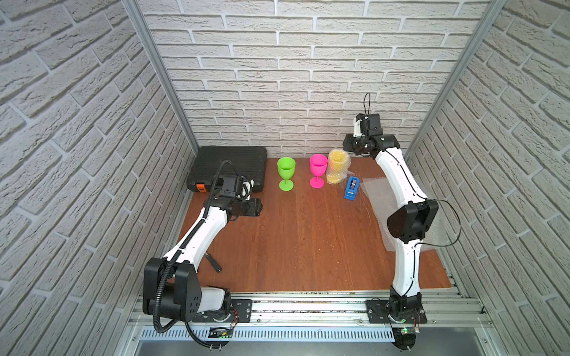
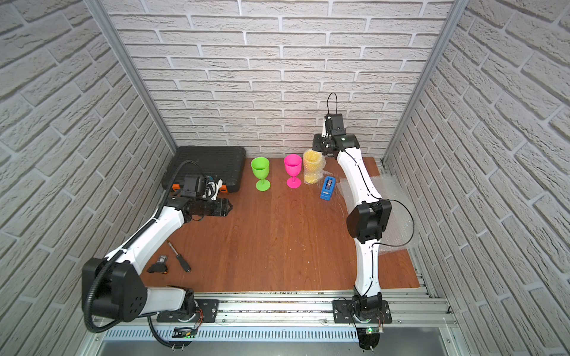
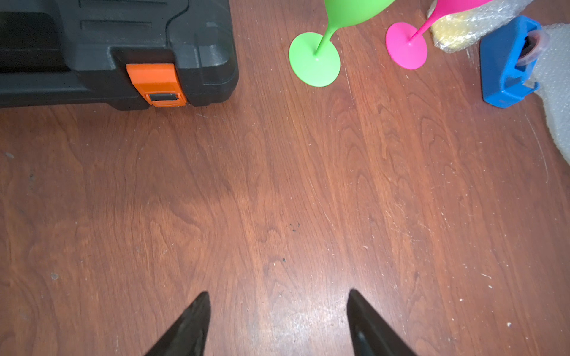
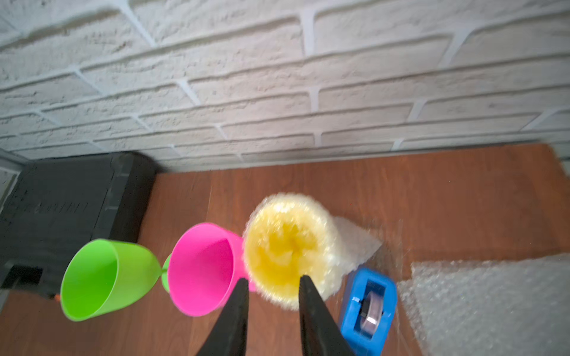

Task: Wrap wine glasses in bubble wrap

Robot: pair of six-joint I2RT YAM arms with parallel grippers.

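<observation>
At the back of the table a green glass [image 1: 286,167] and a pink glass [image 1: 318,166] stand upright and unwrapped. Right of them is a yellow glass [image 1: 338,157] standing upright inside bubble wrap, its mouth uncovered in the right wrist view. My right gripper hangs above the wrapped glass, fingers parted, nothing between them. Over bare wood near the black case, my left gripper is open and empty. A flat sheet of bubble wrap [image 1: 380,198] lies on the table's right side, partly under the right arm.
A blue tape dispenser [image 1: 351,187] sits in front of the wrapped glass. At the back left lies a black case [image 1: 228,163]. A screwdriver [image 2: 180,257] rests at the front left. The table's middle is clear.
</observation>
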